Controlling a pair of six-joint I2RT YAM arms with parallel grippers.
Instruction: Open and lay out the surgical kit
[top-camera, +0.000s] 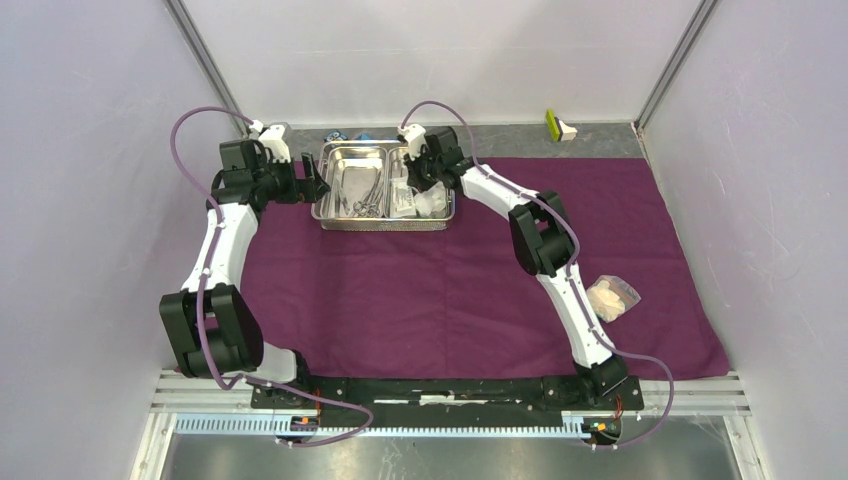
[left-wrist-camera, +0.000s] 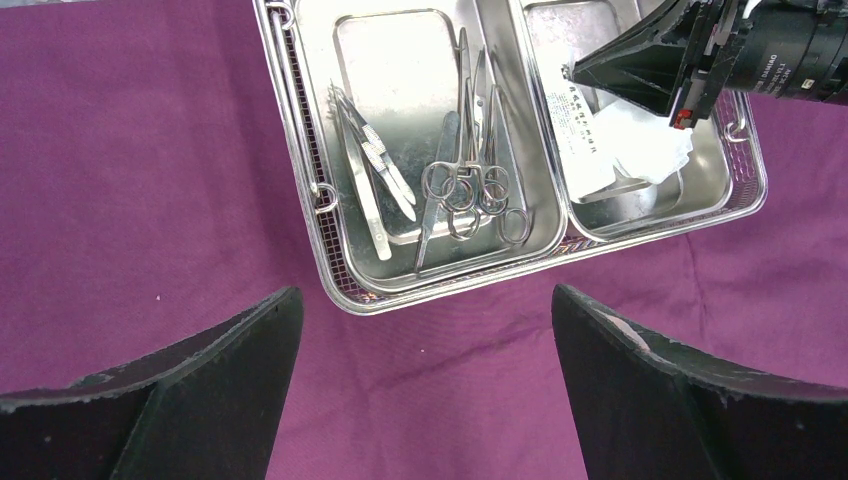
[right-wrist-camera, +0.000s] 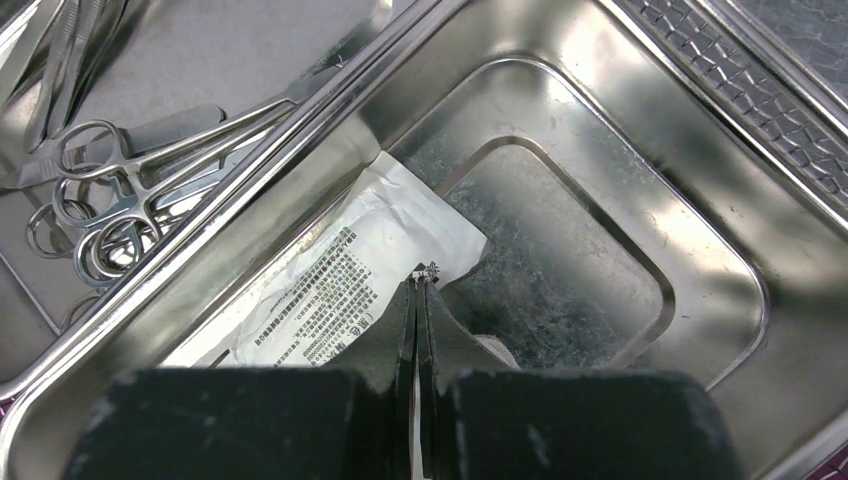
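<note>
The steel kit tray (top-camera: 385, 224) stands open at the back of the purple cloth, in two compartments. Scissors (left-wrist-camera: 460, 195), tweezers (left-wrist-camera: 365, 190) and other instruments lie in the left one. The right one holds a printed white packet (right-wrist-camera: 330, 290) and white material (left-wrist-camera: 645, 140). My right gripper is shut above the packet, fingertips at its edge; nothing clearly shows held between them. My left gripper (top-camera: 316, 178) is open at the tray's left side, nothing between its fingers.
A clear bag (top-camera: 612, 298) with pale contents lies at the front right of the cloth. A green-and-white item (top-camera: 560, 128) sits on the grey strip behind. The middle and front of the cloth (top-camera: 440, 300) are otherwise clear.
</note>
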